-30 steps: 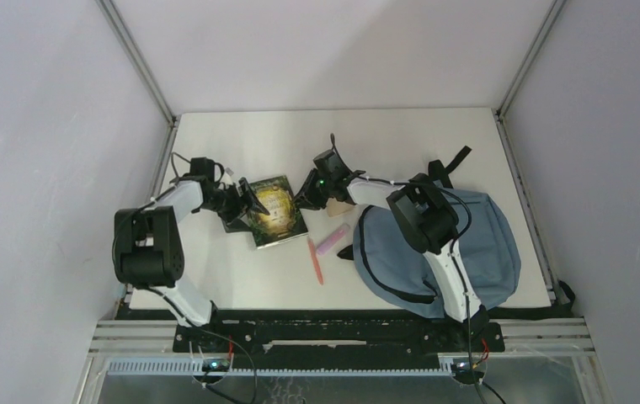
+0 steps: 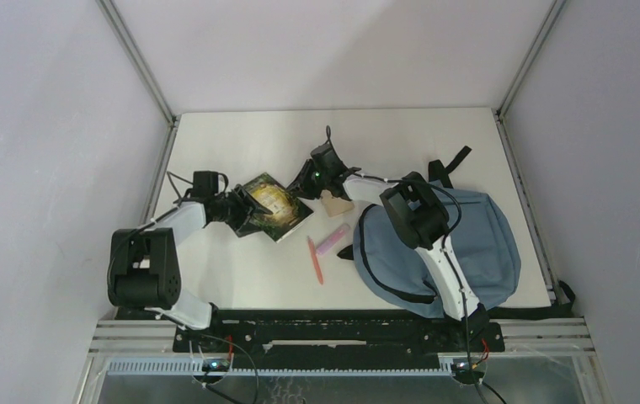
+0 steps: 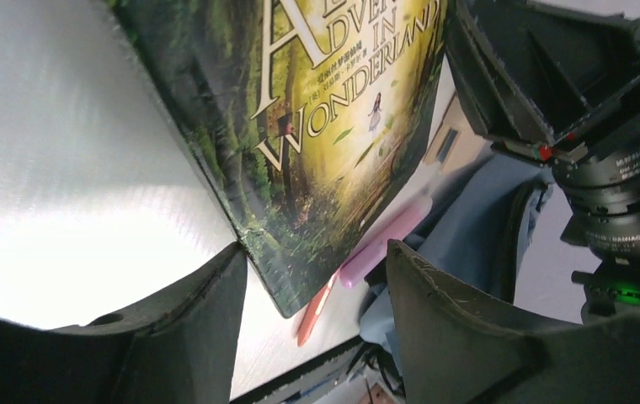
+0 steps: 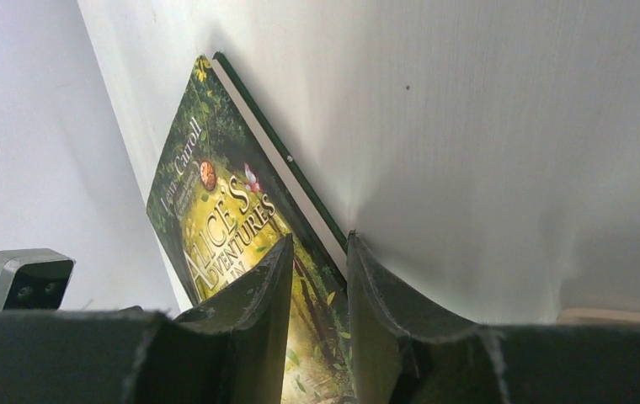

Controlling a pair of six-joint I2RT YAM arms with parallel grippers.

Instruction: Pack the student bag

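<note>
The Alice's Adventures in Wonderland book [image 2: 279,212] lies slanted on the left half of the table. One long edge of it is between the fingers of my right gripper, which is shut on it. At the other side is my left gripper. Its fingers [image 3: 207,311] stand apart with a corner of the book between them; the left one seems to touch the cover's edge, and a firm hold does not show. A blue bag [image 2: 489,244] lies at the right of the table, partly covered by my right arm.
A tan item [image 2: 335,204] sits below my right gripper. Closer to the front are a pink case [image 2: 332,241] and an orange pen [image 2: 315,261]. Under the book's left side a finger of my left gripper peeks out. The table's back strip is clear.
The book has turned counterclockwise from nearly upright to slanted. My left gripper has shifted a little toward the table's front. The right gripper has moved slightly left.
</note>
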